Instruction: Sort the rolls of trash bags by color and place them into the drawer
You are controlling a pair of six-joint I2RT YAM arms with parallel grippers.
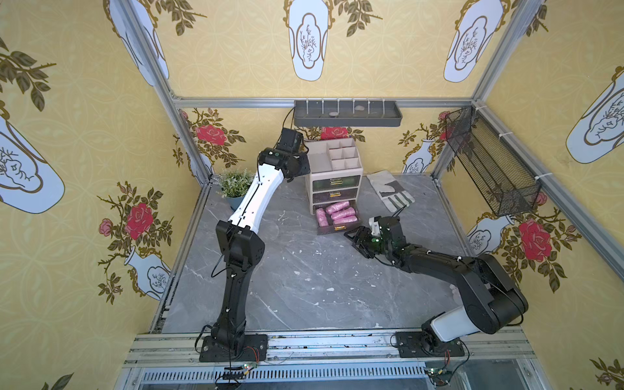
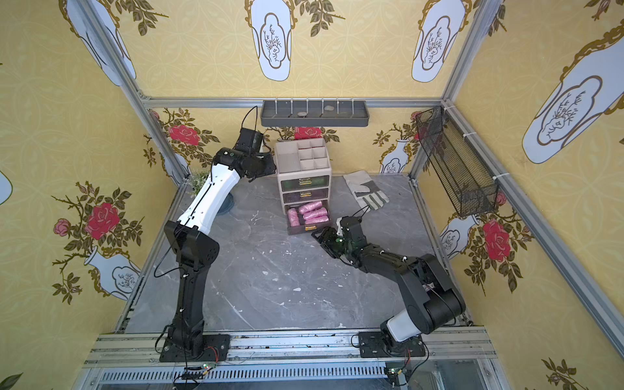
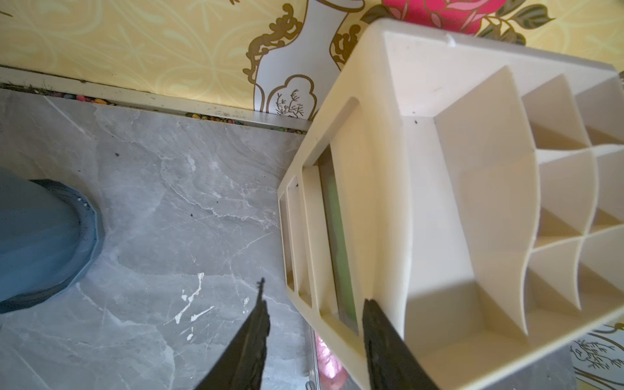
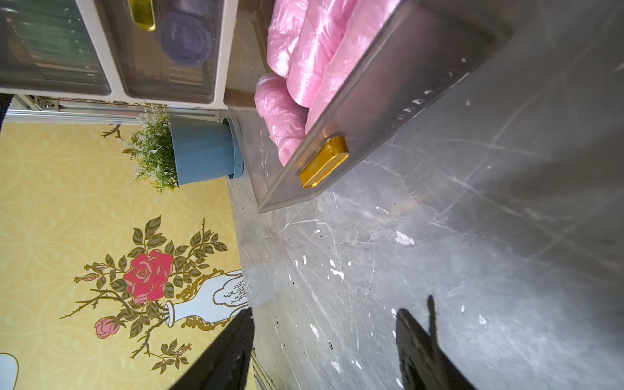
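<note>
The beige drawer unit (image 1: 308, 191) stands at the back middle, its bottom drawer (image 4: 416, 84) pulled out and holding several pink rolls (image 4: 318, 45). The drawers above are in place; a purple roll (image 4: 185, 39) shows through the middle one. My left gripper is at the unit's upper left side, fingers apart, a fingertip at or very near the beige wall; whether it touches I cannot tell. My right gripper is open and empty, low in front of the pink drawer's right part, facing its yellow handle (image 4: 323, 162).
A blue plant pot (image 3: 39, 240) stands left of the unit. Gloves (image 1: 390, 191) lie to its right. A mesh basket (image 1: 494, 162) hangs on the right wall. The front table is clear.
</note>
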